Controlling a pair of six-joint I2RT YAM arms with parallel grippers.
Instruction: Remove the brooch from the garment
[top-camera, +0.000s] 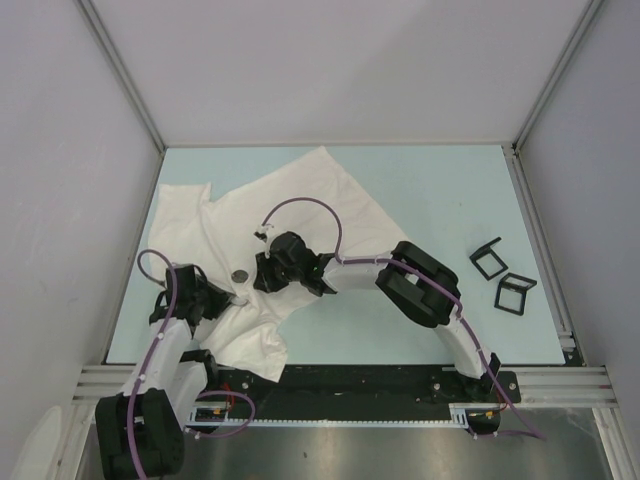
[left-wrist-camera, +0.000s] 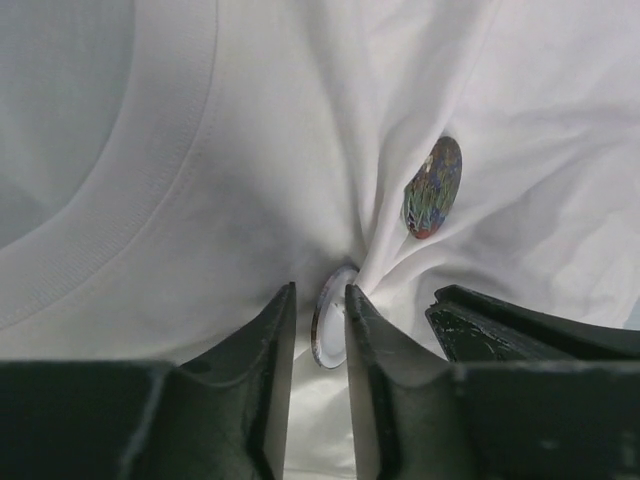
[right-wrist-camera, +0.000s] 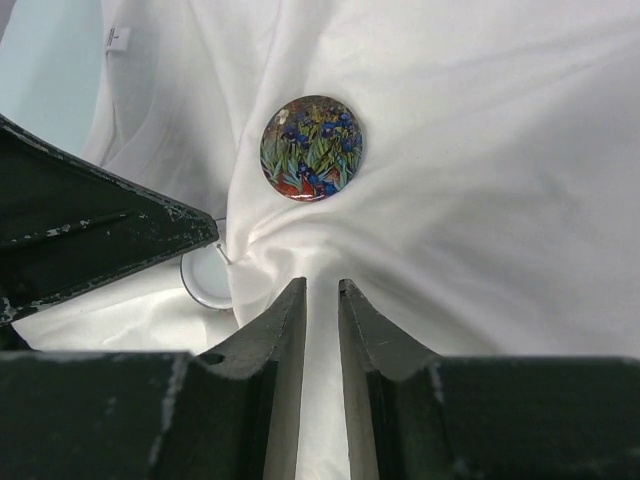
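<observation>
The brooch, a round flowered badge (right-wrist-camera: 311, 148), lies on the white garment (top-camera: 310, 175), also seen as a dark disc (top-camera: 240, 276) in the top view. Below it a white round piece (left-wrist-camera: 330, 328) with a thin pin shows at a fold. My left gripper has its fingers apart around this piece, at the fold. My right gripper is shut, right of and below the badge in its own view, with nothing clearly visible between its fingertips. In that view a left-gripper finger (right-wrist-camera: 130, 232) reaches to the white piece.
Pale blue table (top-camera: 450, 200) is clear at the back right. Two black frame-like objects (top-camera: 489, 262) lie at the right. The garment covers the left half of the table, under both arms.
</observation>
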